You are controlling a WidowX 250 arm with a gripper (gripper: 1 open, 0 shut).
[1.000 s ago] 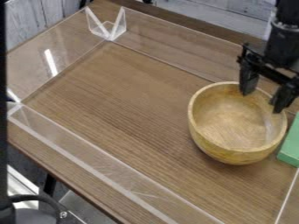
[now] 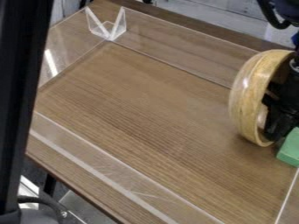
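Note:
A round wooden bowl [image 2: 247,98] stands tipped up nearly on its edge at the right side of the camera view, its side facing left. The black gripper [image 2: 282,101] is at the bowl's right, partly hidden by it and cut off by the frame edge; whether its fingers grip the rim is hard to see. A green block [image 2: 289,150] lies below the bowl at the right edge.
The wooden table [image 2: 140,122] is clear in the middle and left. Clear plastic strips [image 2: 117,179] run along its edges, with a clear bracket [image 2: 107,28] at the back left. A black post [image 2: 12,114] stands at the left.
The bowl has gone from lying flat, opening up, to tipped up on its edge further right. The gripper has moved with it toward the right edge.

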